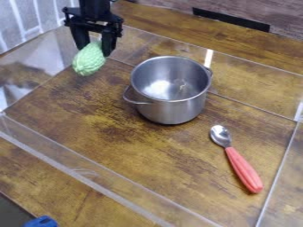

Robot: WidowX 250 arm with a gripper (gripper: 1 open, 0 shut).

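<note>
My black gripper (91, 43) is at the upper left, shut on a pale green oblong object (89, 60), which hangs tilted left of a steel pot (169, 110). The pot stands upright on the wooden surface, its inside visible and no contents clear. A spoon with a red handle (243, 168) lies to the lower right of the pot.
The wooden table (106, 151) is clear in front of the pot and, except for the spoon, to its right. Transparent edges or panels run along the left and bottom. A blue item (39, 222) shows at the bottom left corner.
</note>
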